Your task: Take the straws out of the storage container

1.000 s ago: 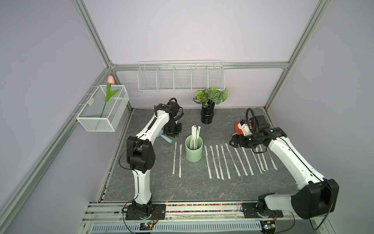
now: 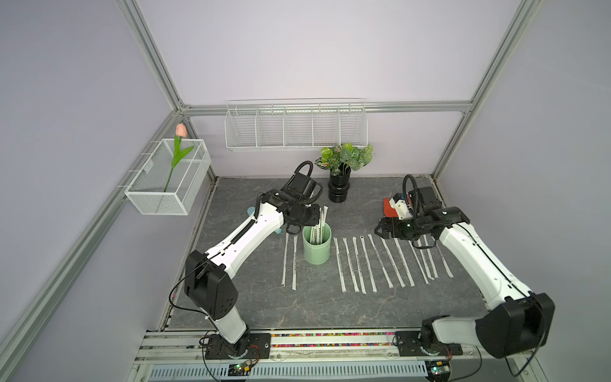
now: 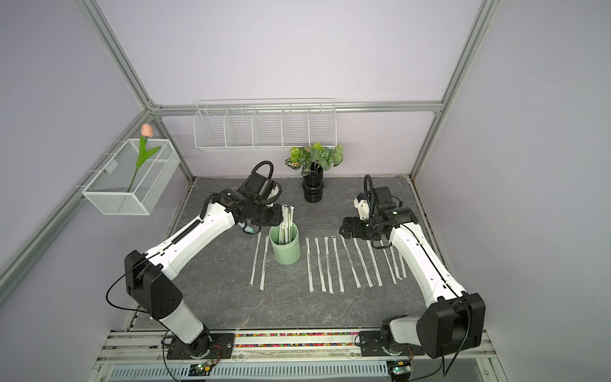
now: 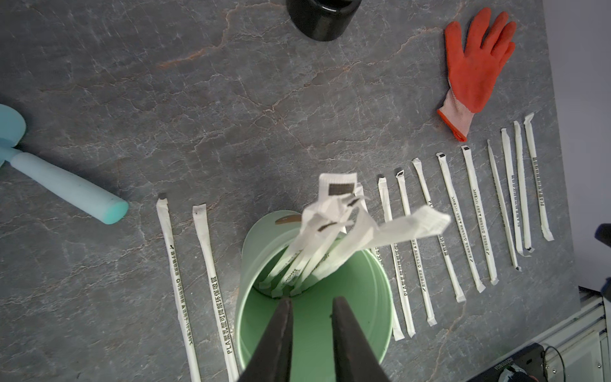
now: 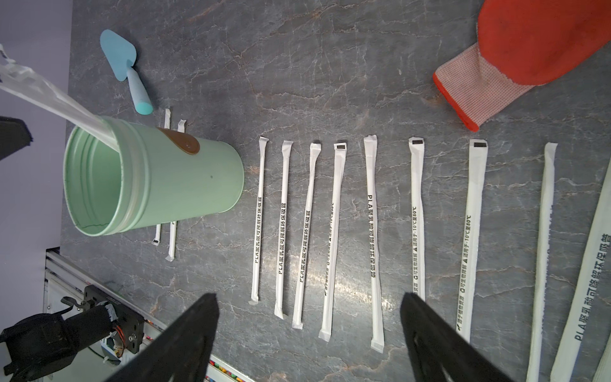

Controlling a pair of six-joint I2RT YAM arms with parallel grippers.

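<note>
The green container (image 2: 316, 254) stands upright mid-table, a bundle of paper-wrapped straws (image 3: 286, 222) sticking out of it. My left gripper is open just above it; its blurred dark fingers show over the container's mouth in the left wrist view, below the straw tops (image 4: 337, 197). My right gripper is open over the table to the right, nothing between its fingers. Wrapped straws (image 5: 331, 242) lie in a row right of the container, and two (image 4: 210, 267) lie to its left.
A blue trowel (image 4: 63, 184) lies back left and an orange glove (image 4: 474, 70) back right. A black vase with plant (image 2: 338, 191) stands at the back. Wire baskets (image 2: 296, 127) hang on the back and left walls. The front strip of table is clear.
My left arm has swung right from above the trowel to over the container of straws. The right arm looks essentially still.
</note>
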